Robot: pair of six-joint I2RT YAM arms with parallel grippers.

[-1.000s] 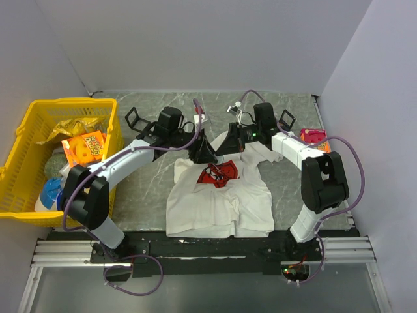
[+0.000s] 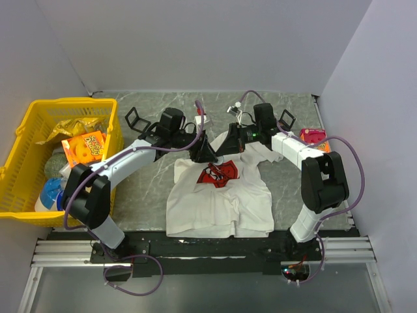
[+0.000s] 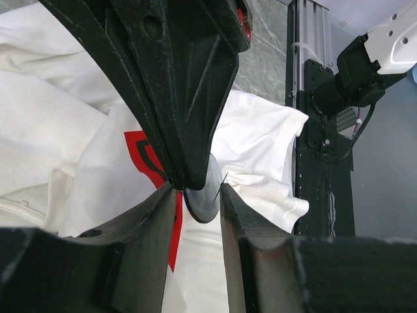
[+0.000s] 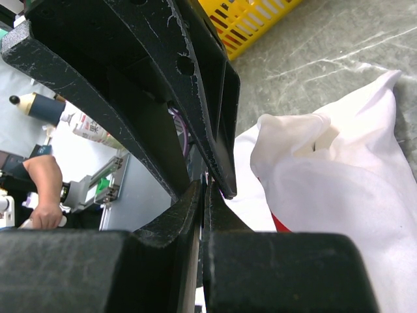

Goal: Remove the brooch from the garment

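Observation:
The brooch (image 3: 207,202) is a round, silvery disc seen nearly edge-on in the left wrist view, with a thin pin showing at its right side. My right gripper (image 2: 223,152) is shut on it, its black fingers (image 3: 179,85) coming down from above. Around the brooch's lower part, my left gripper stands part open, one finger to either side. The white garment (image 2: 199,212) with its red print (image 2: 218,175) lies on the table beneath both grippers. In the right wrist view the brooch is hidden at the fingertips (image 4: 193,202).
At the left stands a yellow basket (image 2: 117,140) with packaged goods. A red package (image 2: 314,137) lies at the right, behind the right arm. Grey table (image 2: 140,195) is bare left of the garment. Both grippers are very close together.
My left arm has shifted very slightly near its wrist. The right arm and the garment look unchanged.

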